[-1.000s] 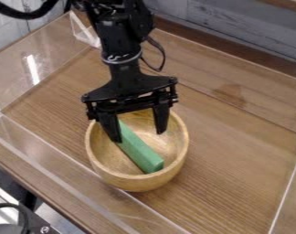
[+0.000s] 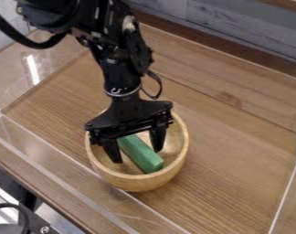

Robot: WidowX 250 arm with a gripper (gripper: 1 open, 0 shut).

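The black robot gripper (image 2: 131,135) reaches down from the top into a round, light wooden bowl (image 2: 144,181). Its fingers stand open, one at each side of a green oblong block (image 2: 143,155) that lies in the bowl. The upper end of the block is partly hidden by the gripper.
The wooden table (image 2: 230,119) is clear to the right and at the back. A pale wall edge runs along the top right. At the lower left are the table's edge and a black cable.
Over the last second the gripper has moved down and slightly toward the viewer, lower into the bowl around the green block. The bowl and block look much the same.
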